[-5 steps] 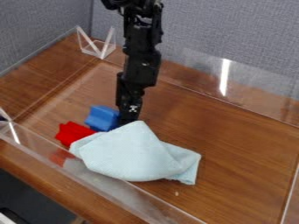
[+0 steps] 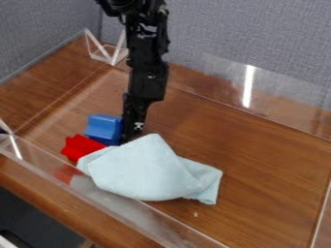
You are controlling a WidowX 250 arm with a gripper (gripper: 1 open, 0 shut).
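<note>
My black arm reaches down from the top, its gripper low on the wooden table, just to the right of a blue block and touching it or very near it. Whether anything is between the fingers is hidden. A red block lies in front of the blue one. A crumpled pale cloth covers the front middle, beside both blocks.
Clear plastic walls edge the table at the back and front. A white angular object stands at the back left. The right and back-left parts of the wooden surface are otherwise free.
The gripper and arm have moved slightly to the left, and the blue block has shifted a little left with them. The red block and cloth look unchanged.
</note>
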